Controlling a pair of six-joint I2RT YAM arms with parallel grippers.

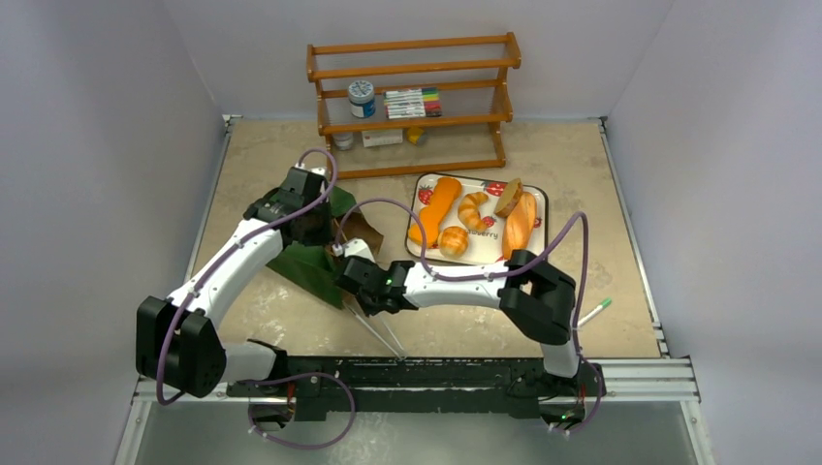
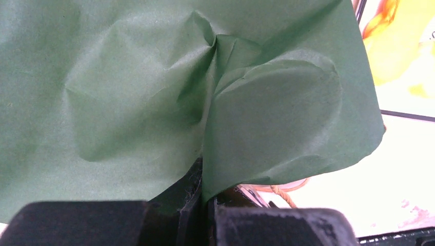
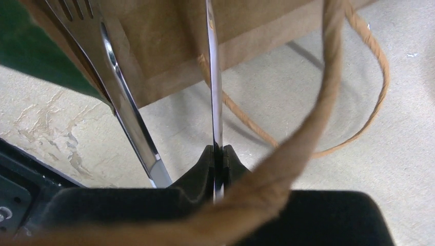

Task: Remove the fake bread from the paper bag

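Note:
The green paper bag (image 1: 308,272) lies at the left of the table, its brown inner side showing at the mouth. In the left wrist view, my left gripper is shut on a fold of the bag's green wall (image 2: 138,92). My right gripper is shut on one thin shiny arm of the metal tongs (image 3: 215,87), seen edge-on and reaching into the bag's mouth. Fake breads rest on the tray (image 1: 425,255): a long orange one (image 1: 435,210), a croissant (image 1: 472,210), a bun (image 1: 453,241), a baguette (image 1: 521,224) and a cut piece (image 1: 508,200). The bag's deeper inside is hidden.
The other, fork-tipped arm of the metal tongs lies at the bag's mouth. The bag's twisted cord handle (image 3: 308,118) loops across my right gripper. A wooden rack (image 1: 417,172) stands at the back; a green-capped pen (image 1: 594,312) lies on the right. The front right table is clear except for the green-capped pen.

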